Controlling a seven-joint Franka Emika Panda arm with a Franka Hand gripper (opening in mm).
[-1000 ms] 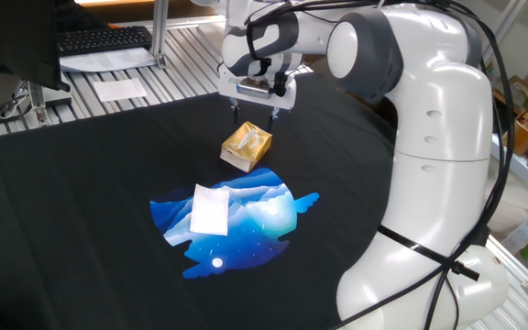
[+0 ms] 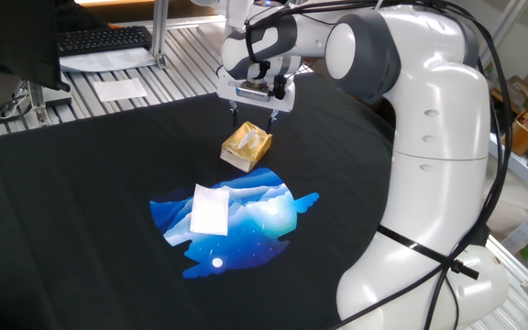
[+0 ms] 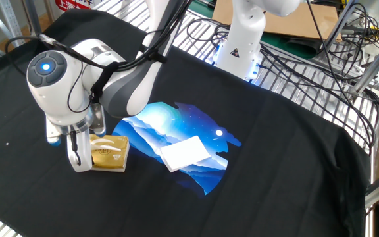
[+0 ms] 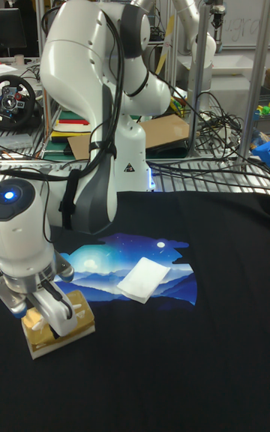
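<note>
My gripper (image 2: 253,125) is open, its two fingers spread apart just above and behind the gold tissue pack (image 2: 246,148) as exterior view 1 sees it. Nothing shows between the fingers. The pack lies on the black cloth with a bit of white tissue at its top opening. In exterior view 2 the hand covers part of the pack (image 3: 110,155). A folded white tissue (image 2: 210,211) rests flat on the blue mountain-print mat (image 2: 271,215), apart from the pack.
Black cloth (image 2: 71,220) covers the table, with wide bare areas around the mat. A keyboard (image 2: 105,39) and a white paper (image 2: 120,89) lie on the slatted surface beyond it. Cables (image 3: 295,79) tangle near the robot's base.
The hand has shifted very slightly, with its fingers still spread. The tissue pack, the white tissue and the mat have stayed in place.
</note>
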